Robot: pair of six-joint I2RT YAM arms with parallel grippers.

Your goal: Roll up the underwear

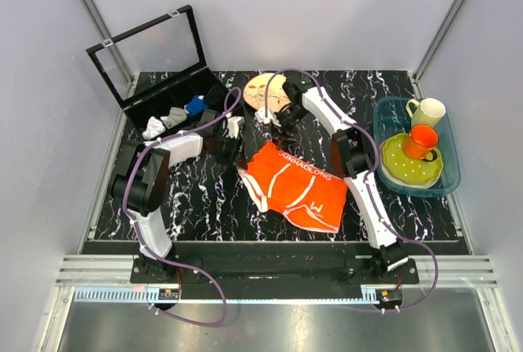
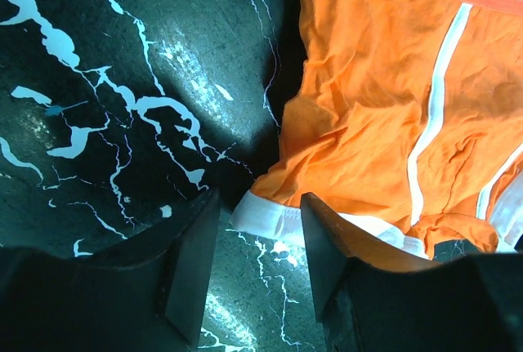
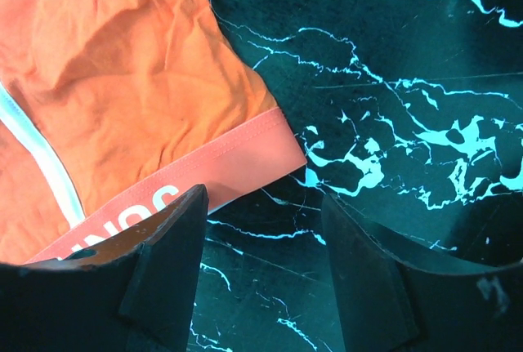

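Observation:
The orange underwear lies flat on the dark marbled table, its lettered waistband running along the far side. In the top view my left gripper is at its left corner. Seen from the left wrist, the white leg hem has its corner between the parted fingertips of my left gripper; contact cannot be told. My right gripper stands open close to the waistband's end, with one finger overlapping the band in view. Neither gripper is closed on cloth.
Behind on the left stands an open black box holding several bunched cloths. A round wooden board lies at the back. On the right, a blue basket holds cups and a green plate. Bare table shows left of the underwear.

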